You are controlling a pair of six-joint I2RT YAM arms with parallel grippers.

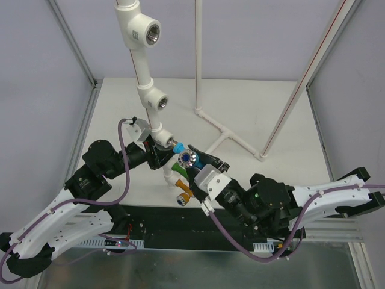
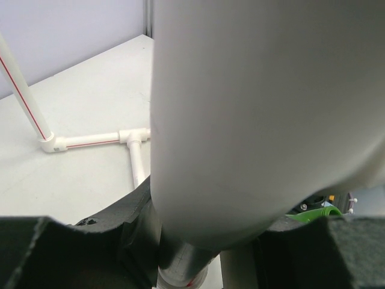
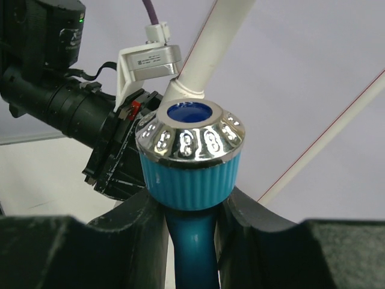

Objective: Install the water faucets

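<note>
A blue faucet (image 1: 197, 161) with a chrome-and-blue knob (image 3: 190, 138) points its threaded end at the lowest socket (image 1: 168, 139) of the white standing pipe (image 1: 141, 66). That end meets the socket mouth; how far in it sits cannot be told. My left gripper (image 1: 161, 158) is shut on the pipe (image 2: 252, 120), close by the socket. Around the blue body (image 3: 191, 247) stands my right gripper, part open, with narrow light gaps between its fingers and the lower body.
Green (image 1: 180, 170) and orange (image 1: 183, 188) faucets sit lower on the same pipe, just below the grippers. Higher up are two empty sockets (image 1: 153, 34). A white floor pipe (image 1: 231, 137) runs behind; the white board right of it is clear.
</note>
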